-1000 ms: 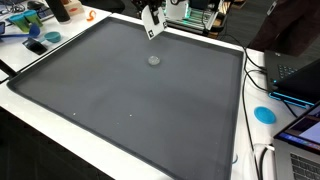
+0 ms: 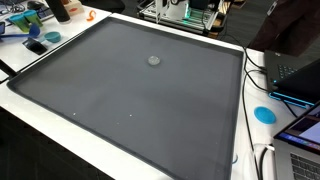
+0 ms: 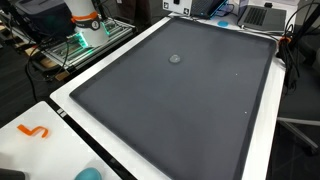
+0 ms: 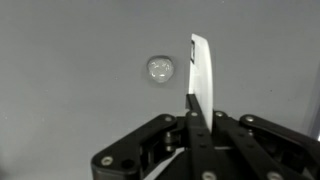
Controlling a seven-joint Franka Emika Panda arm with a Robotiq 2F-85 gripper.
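A small clear, roundish piece (image 4: 160, 69) lies flat on the grey mat. It shows as a pale disc (image 2: 153, 60) near the mat's far edge, and again as a disc (image 3: 175, 58) from the other side. My gripper is shut on a thin white card (image 4: 203, 68), seen nearly edge-on with a dark mark near its tip. In the wrist view the card points past the clear piece, to its right. What appears to be the card's lower part (image 3: 178, 5) shows at the top of the second exterior view. The fingers are out of both exterior views.
The grey mat (image 2: 130, 100) is otherwise largely bare. A blue disc (image 2: 265, 115) and laptops (image 2: 300, 155) stand on the right. An orange item (image 3: 33, 131) and a teal round thing (image 3: 88, 174) lie on the white table off the mat.
The white card has risen steadily away from the mat in the first exterior view, almost leaving the top of the picture. The clear piece has stayed put.
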